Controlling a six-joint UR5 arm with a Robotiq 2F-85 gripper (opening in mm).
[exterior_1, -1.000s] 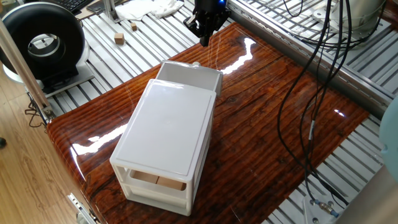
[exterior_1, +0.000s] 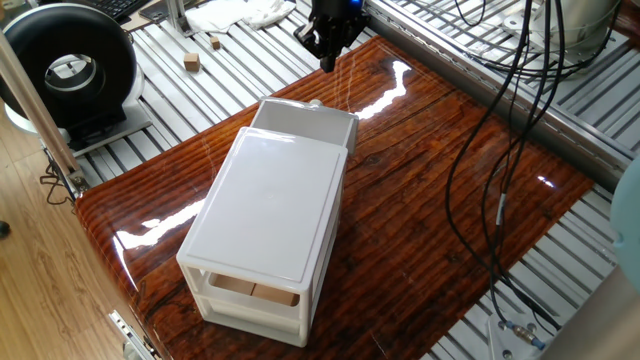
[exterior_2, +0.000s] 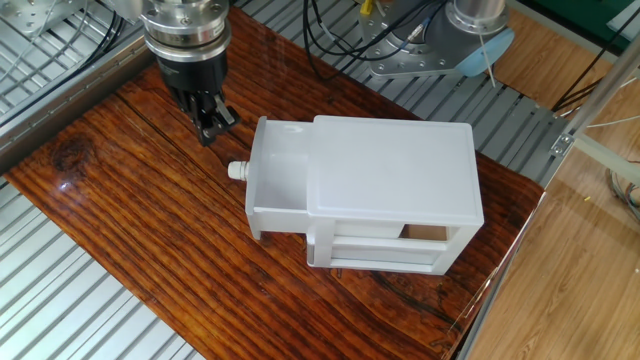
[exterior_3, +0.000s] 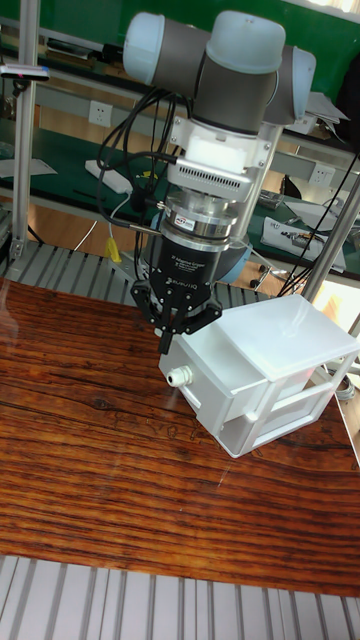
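Observation:
A white drawer cabinet (exterior_2: 395, 165) stands on the brown wooden table, its drawer (exterior_2: 280, 180) pulled partly out. No object shows on the visible part of the drawer's floor. A pale round knob (exterior_3: 179, 377) sticks out from the drawer front. My gripper (exterior_2: 213, 130) hangs above the table, off the drawer's front and apart from the knob. In the third exterior view the tips of the black gripper (exterior_3: 165, 343) come together in the middle, shut, and nothing shows between them. The first exterior view shows the gripper (exterior_1: 328, 66) only from behind the cabinet, at the top.
Two small wooden blocks, the larger block (exterior_1: 191, 62) and the smaller block (exterior_1: 215, 43), lie on the slatted metal surface beyond the table. A black ring-shaped object (exterior_1: 70, 65) stands at the left. Black cables (exterior_1: 500, 150) hang at the right. Much of the wooden table (exterior_2: 150, 220) is bare.

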